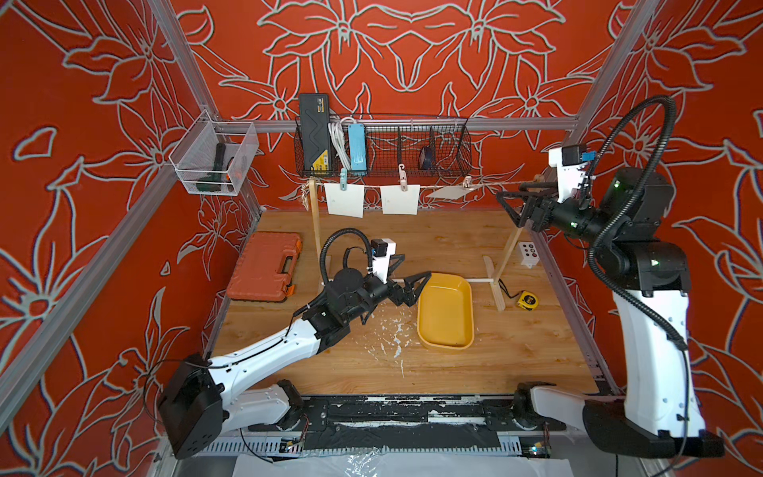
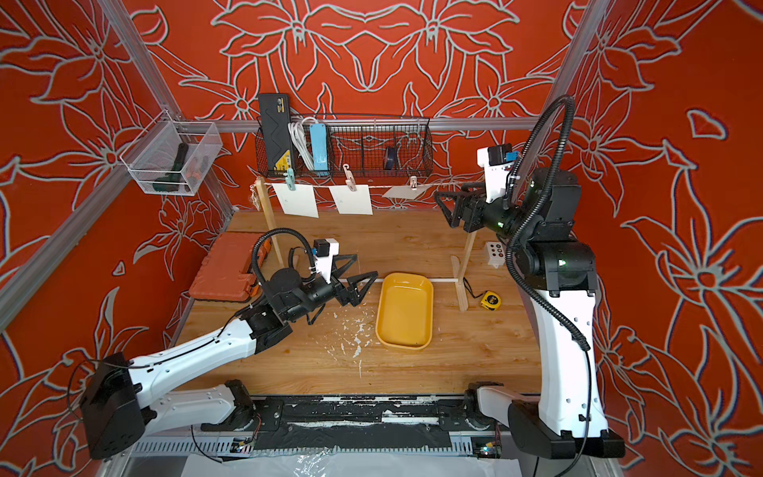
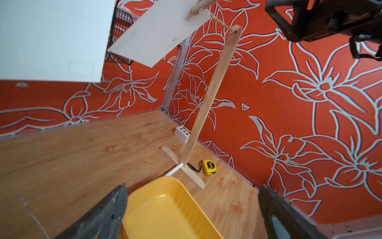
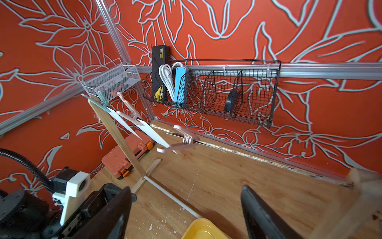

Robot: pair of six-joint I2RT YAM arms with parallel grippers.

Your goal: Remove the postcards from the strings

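Observation:
Three white postcards hang by clothespins from a string between two wooden posts. The left postcard (image 1: 345, 200) and middle postcard (image 1: 399, 199) hang down facing forward. Tilted nearly flat, the right postcard (image 1: 450, 192) is held by a pink clothespin (image 4: 185, 139). My left gripper (image 1: 415, 280) is open and empty, low over the table by the yellow tray (image 1: 446, 345). The right gripper (image 1: 510, 205) is raised near the string's right end, its fingers (image 4: 262, 215) apart with nothing between them. In the right wrist view the cards appear almost edge-on.
The right wooden post (image 1: 511, 248) stands close to my right gripper. Behind the string, a black wire basket (image 1: 381, 151) hangs on the wall. An orange case (image 1: 264, 266) lies at left, a tape measure (image 1: 527, 300) at right.

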